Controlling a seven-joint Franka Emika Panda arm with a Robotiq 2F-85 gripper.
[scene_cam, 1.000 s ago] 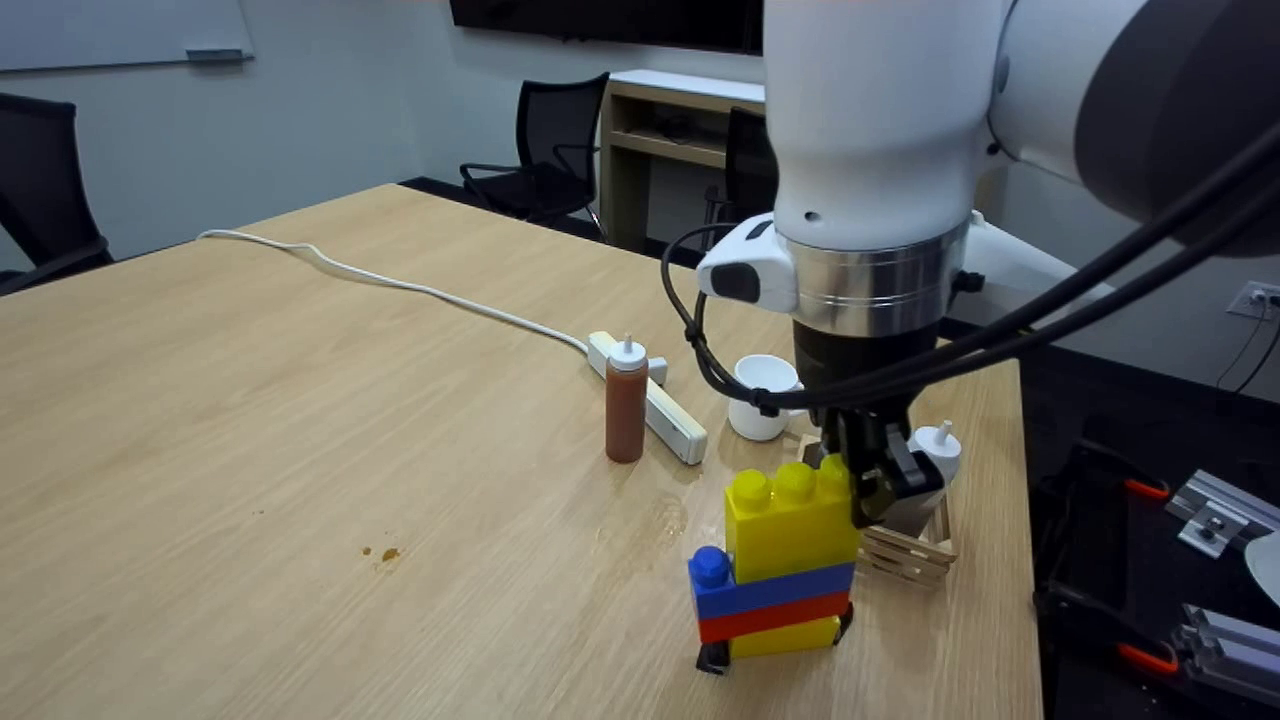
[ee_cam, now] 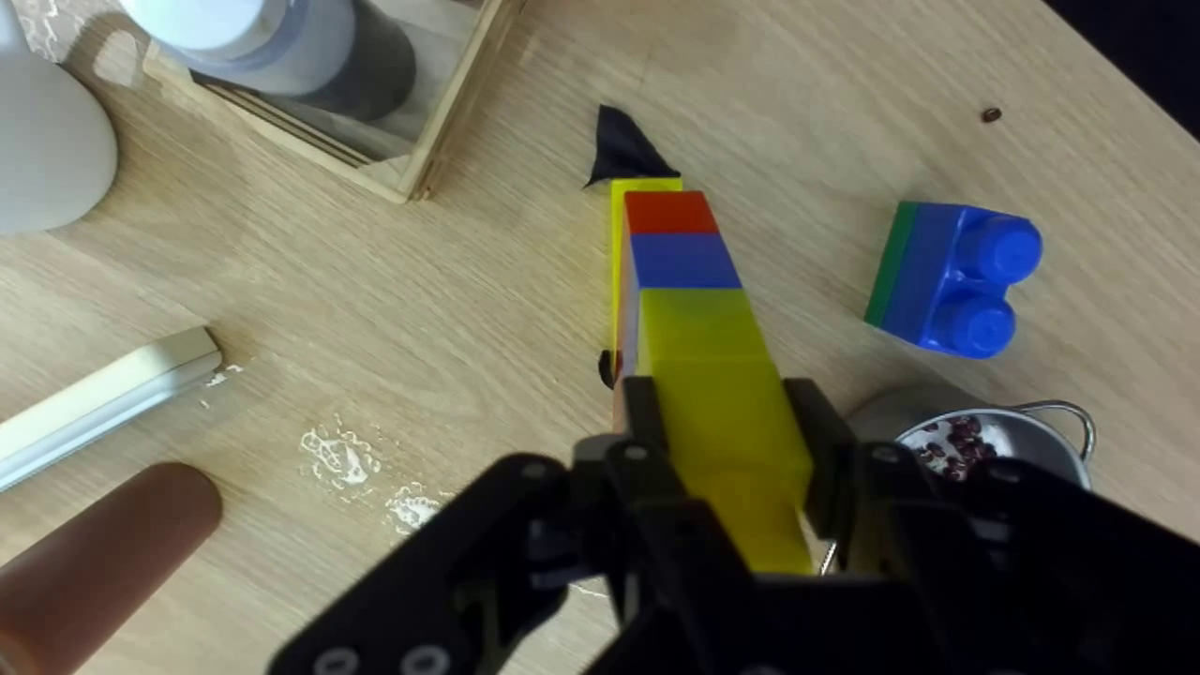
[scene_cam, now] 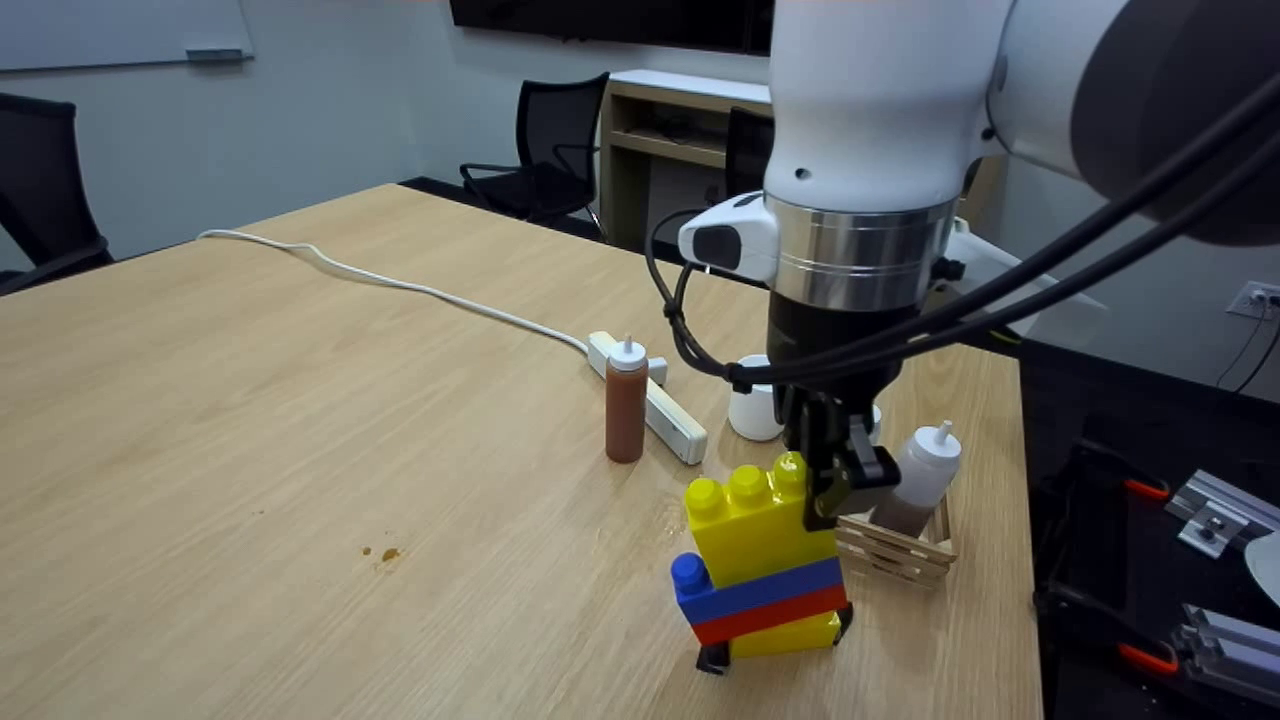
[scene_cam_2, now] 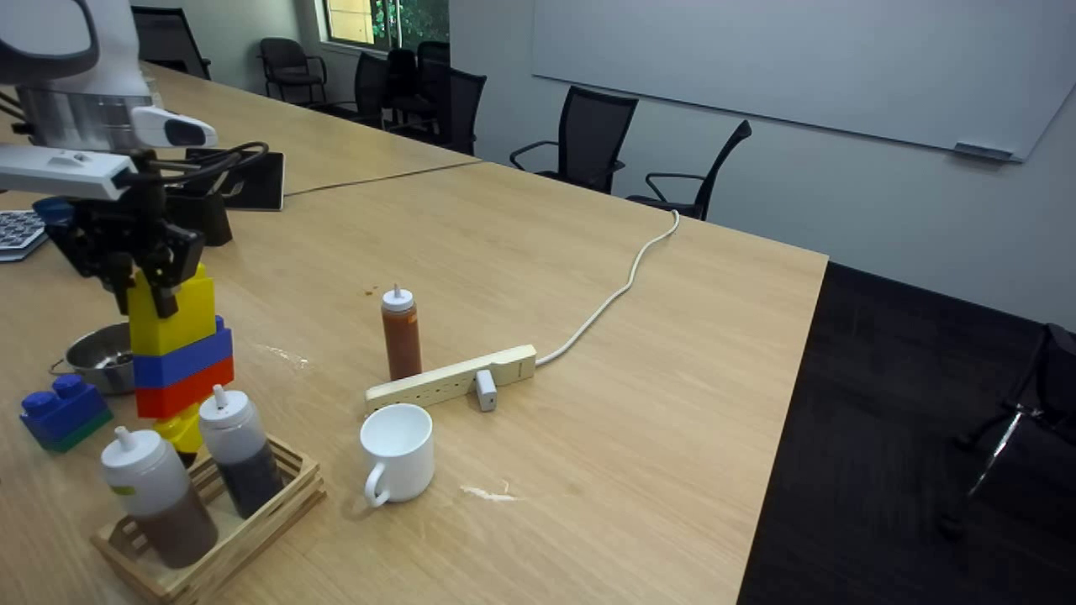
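My gripper is shut on the yellow top brick, its black fingers gripping the brick's two sides. Under that brick a blue brick and a red brick stay attached, and all three lean together in exterior view 1. Below them a lower yellow brick rests level near the table, with black pieces at its ends. The red brick sits askew on it. In the wrist view the stack runs away from the fingers, the lower yellow brick mostly covered.
A wooden crate with two squeeze bottles stands close to the stack. A blue and green brick pair and a metal pot are nearby. A brown bottle, a power strip and a white mug stand farther off.
My gripper and the yellow top brick have shifted left in exterior view 1. The yellow, blue and red bricks have tilted, while the lower yellow brick looks unmoved.
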